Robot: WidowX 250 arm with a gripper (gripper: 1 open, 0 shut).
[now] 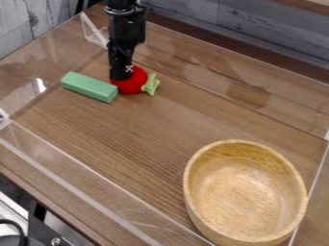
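Note:
The dark gripper (122,71) reaches down from the top of the view onto a red round object (131,83), which has a pale green piece (150,86) at its right side. Its fingertips are at the red object's upper left; whether they hold it is hard to tell. A green block (88,87) lies just left of the red object.
A large tan bowl (244,190) sits at the lower right. The middle and upper right of the wooden table (193,115) are clear. Walls border the back and left edges.

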